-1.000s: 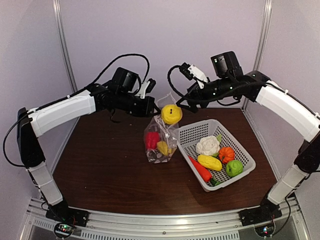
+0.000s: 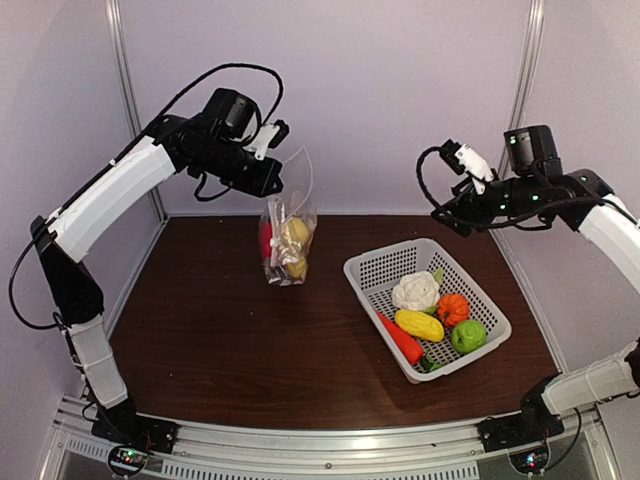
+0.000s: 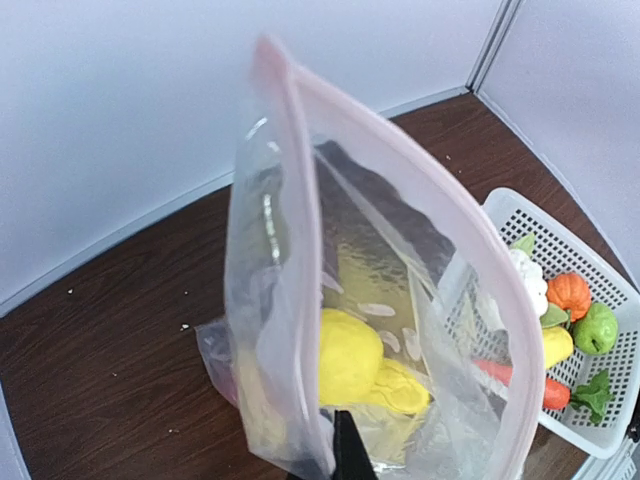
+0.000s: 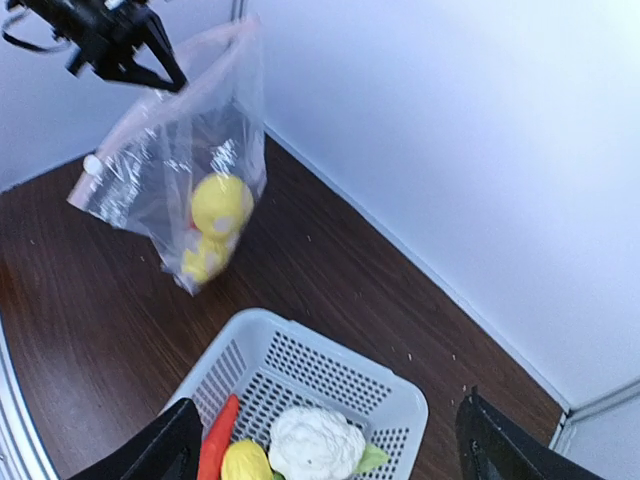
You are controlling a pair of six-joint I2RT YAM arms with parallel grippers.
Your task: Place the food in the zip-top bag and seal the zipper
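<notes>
The clear zip bag [image 2: 287, 245] hangs from my left gripper [image 2: 275, 180], which is shut on its rim above the table. Inside are a red item [image 2: 266, 240] and yellow items [image 2: 296, 232], also seen in the left wrist view as yellow food [image 3: 348, 355]. The bag's mouth gapes in that view. My right gripper [image 2: 447, 217] is raised above the basket's back, with nothing between its open fingers in the right wrist view. The white basket [image 2: 362, 270] holds a cauliflower [image 2: 414, 291], orange pumpkin [image 2: 452, 308], yellow vegetable [image 2: 419, 324], red carrot [image 2: 400, 338] and green pepper [image 2: 468, 336].
The wooden table [image 2: 210, 340] is clear on the left and at the front. Pale walls surround it at the back and sides.
The yellow food once held at the bag's mouth is down inside the bag. My left gripper has moved left and up with the bag; my right gripper has drawn away to the right.
</notes>
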